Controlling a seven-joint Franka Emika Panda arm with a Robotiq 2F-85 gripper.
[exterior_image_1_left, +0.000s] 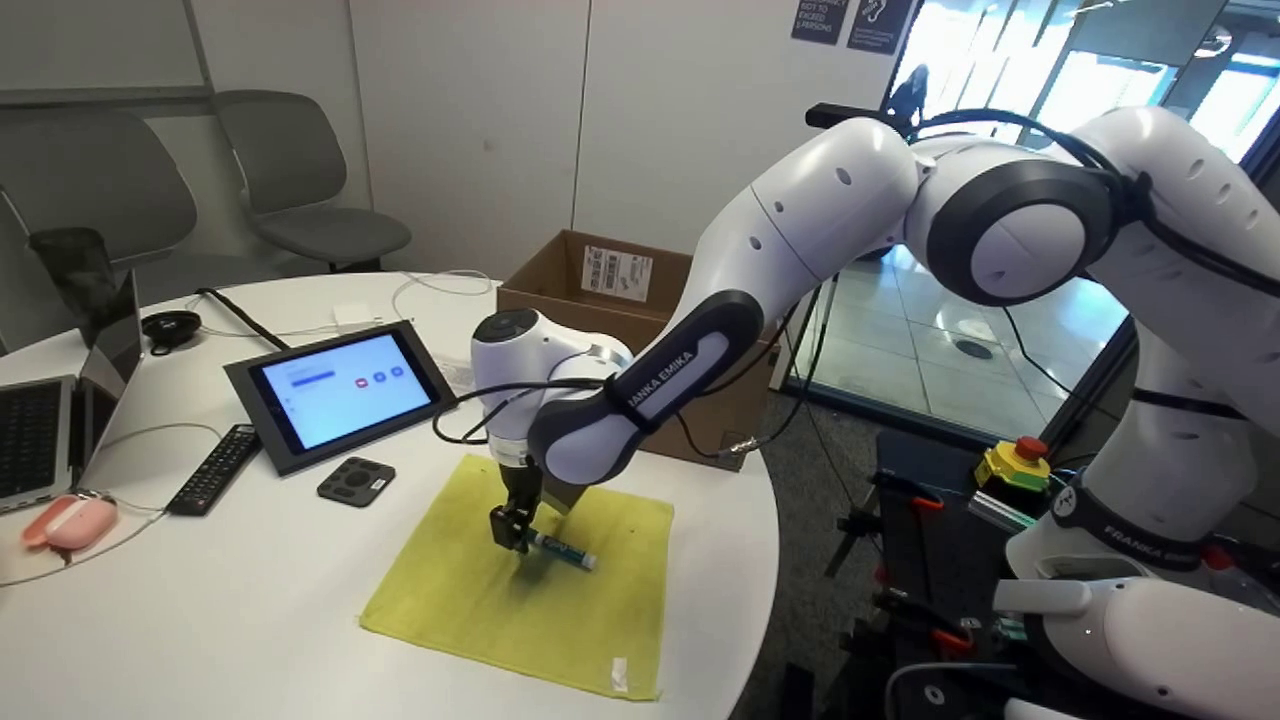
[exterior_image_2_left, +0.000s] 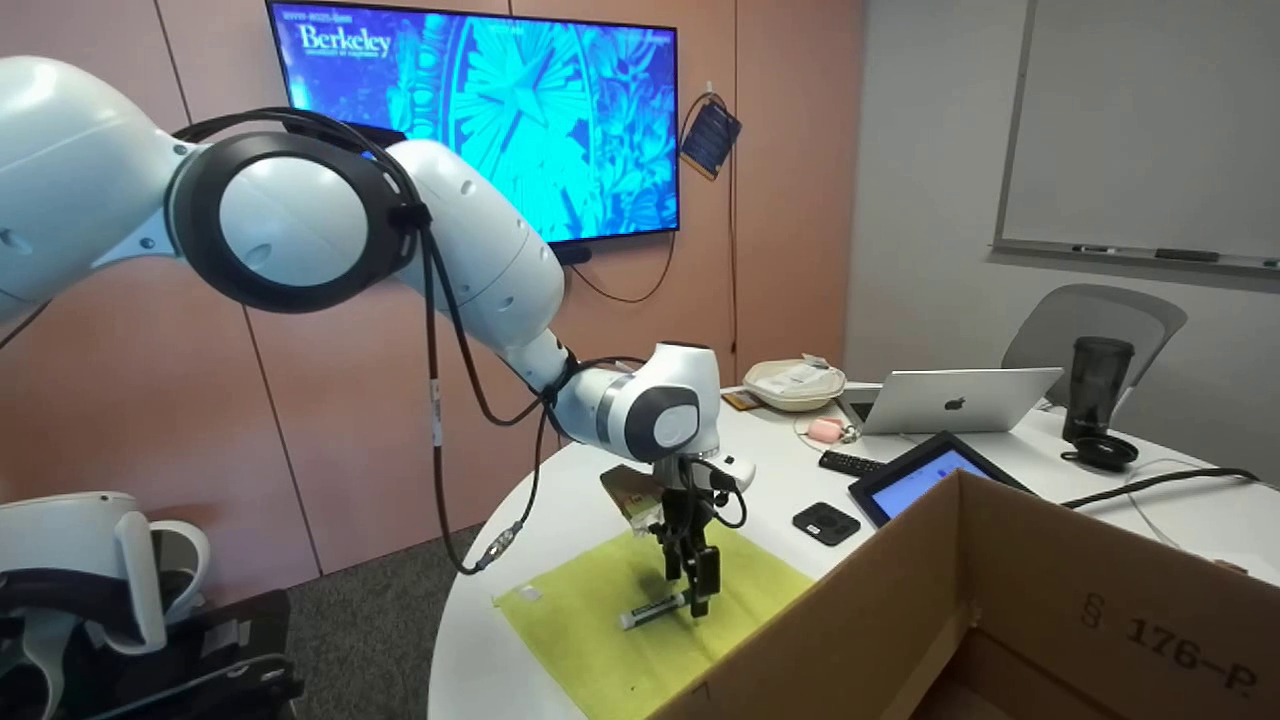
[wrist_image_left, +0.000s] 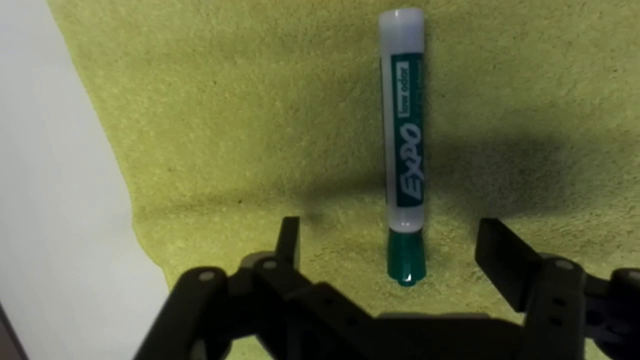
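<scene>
A white Expo marker with a green label and green cap (wrist_image_left: 407, 255) lies on the yellow cloth (wrist_image_left: 252, 108). In the wrist view my gripper is open, its dark fingers (wrist_image_left: 289, 243) standing apart on either side of the cap end. Neither finger touches the marker there. In exterior view 1 the marker (exterior_image_1_left: 564, 551) points away to the right from beneath my gripper (exterior_image_1_left: 511, 529). Exterior view 2 shows the marker (exterior_image_2_left: 654, 611) with its cap end partly hidden by the fingers.
An open cardboard box (exterior_image_1_left: 720, 414) stands behind the cloth at the table's edge. A black puck-like device (exterior_image_1_left: 356, 481), a remote (exterior_image_1_left: 214, 469) and a tablet (exterior_image_1_left: 348, 390) lie to the left. Bare white table (exterior_image_1_left: 228, 600) extends at the front left.
</scene>
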